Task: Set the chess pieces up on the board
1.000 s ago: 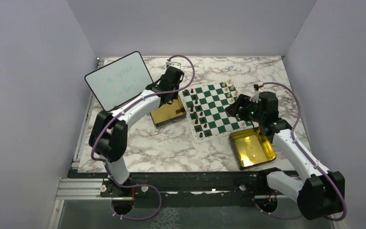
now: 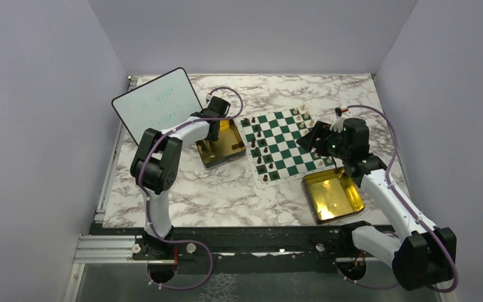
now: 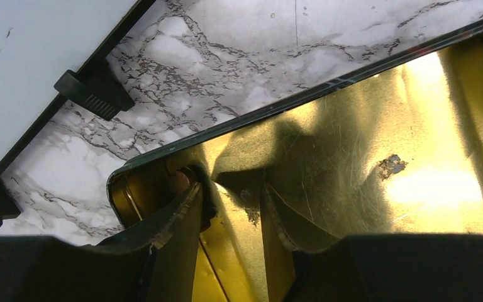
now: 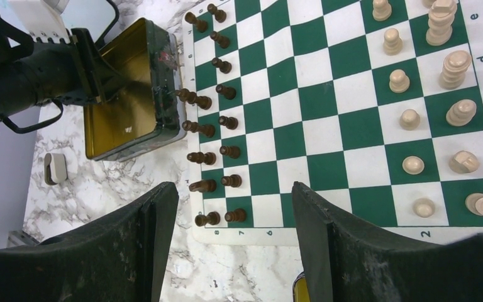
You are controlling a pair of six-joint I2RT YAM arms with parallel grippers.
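My left gripper is down in the left brass-coloured tray (image 2: 226,157), fingers parted; a dark brown piece (image 3: 182,179) lies in the tray's corner, partly hidden behind one finger. On the green-and-white chessboard (image 2: 286,145), dark pieces (image 4: 229,151) stand along the left side and cream pieces (image 4: 410,119) along the right. My right gripper is open above the board's right part, with nothing between its fingers.
A whiteboard (image 2: 154,104) with black clips lies at the back left, beside the left tray. A second brass-coloured tray (image 2: 327,195) sits at the front right below the right arm. The marble table is clear at front left.
Over the last second my left gripper has moved left and down from near the board's edge into the left tray. The right arm has shifted very slightly.
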